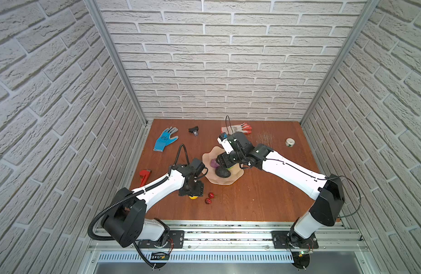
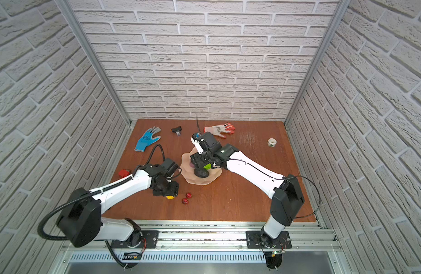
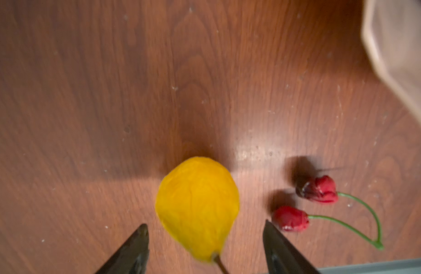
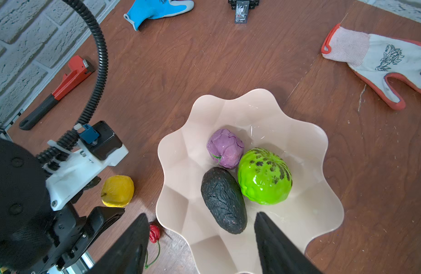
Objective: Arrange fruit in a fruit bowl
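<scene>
The pale scalloped bowl (image 4: 306, 137) holds a purple fruit (image 4: 225, 148), a bright green fruit (image 4: 265, 176) and a dark avocado-like fruit (image 4: 224, 200). Above it my right gripper is parted, with a gap between its fingers and nothing clasped. On the bare table a yellow pear (image 3: 198, 205) lies with its stem toward the front edge. My left gripper is over the pear, fingers open on either side and not touching it. Two red cherries (image 3: 306, 201) joined by green stems lie to the right of the pear.
A blue glove (image 1: 165, 139), a black clip-like object (image 1: 193, 130) and a red-and-white glove (image 4: 379, 59) lie at the back. A red tool (image 4: 64, 86) with a black handle is at the left edge, a small roll of tape at the right. The right front table is clear.
</scene>
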